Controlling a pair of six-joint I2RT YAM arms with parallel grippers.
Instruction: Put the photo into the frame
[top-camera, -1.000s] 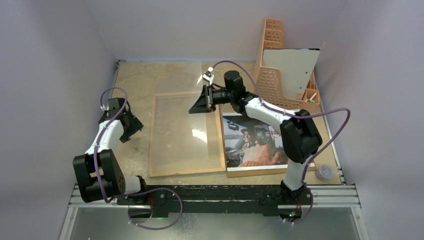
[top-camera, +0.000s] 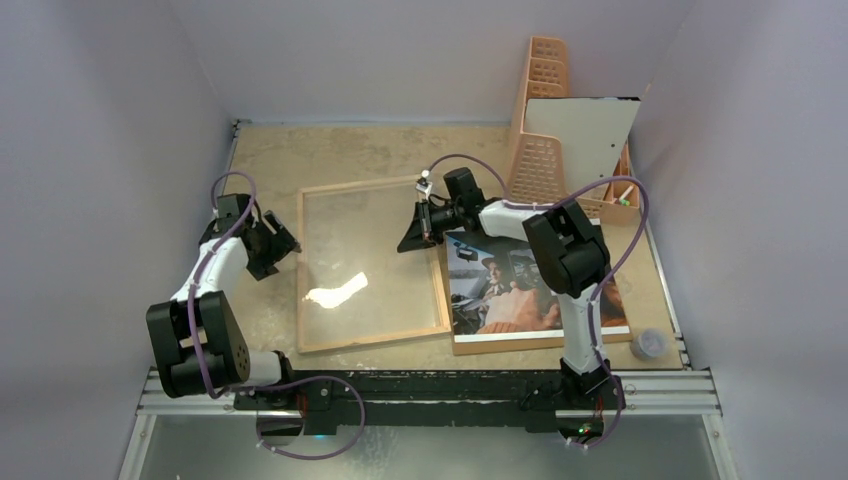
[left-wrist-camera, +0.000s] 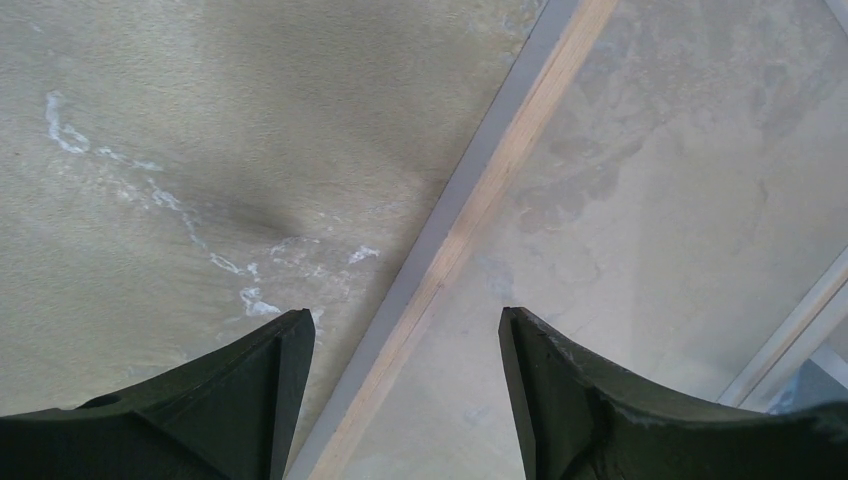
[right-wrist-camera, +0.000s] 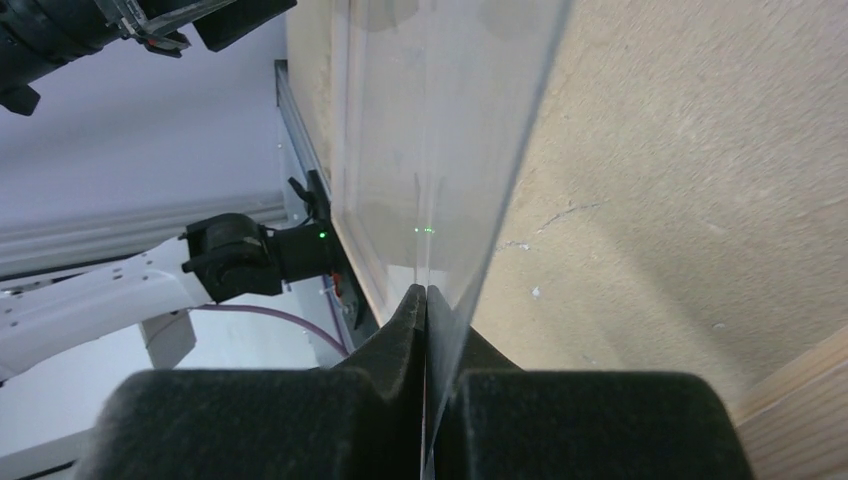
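Note:
The wooden frame (top-camera: 302, 270) lies on the left and middle of the table. Over it is a clear sheet (top-camera: 360, 230) with a bright glare on it. In the right wrist view the clear sheet (right-wrist-camera: 450, 110) rises from between the closed fingertips, so my right gripper (top-camera: 403, 247) is shut on its right edge. My left gripper (top-camera: 287, 240) hangs open by the frame's left bar; in the left wrist view that bar (left-wrist-camera: 440, 265) runs diagonally between and beyond the empty fingers. The photo (top-camera: 510, 295) lies face up to the right, partly covered by the right arm.
Under the photo shows a brown board (top-camera: 510, 346). A peach-coloured rack (top-camera: 540, 160) with a white panel (top-camera: 575, 135) stands at the back right. A small clear cup (top-camera: 650, 344) sits at the front right. Bare table lies behind the frame.
My right gripper has moved down and slightly right, lowering the clear sheet over the frame. Between the last two top views the left gripper moved slightly right, up to the frame.

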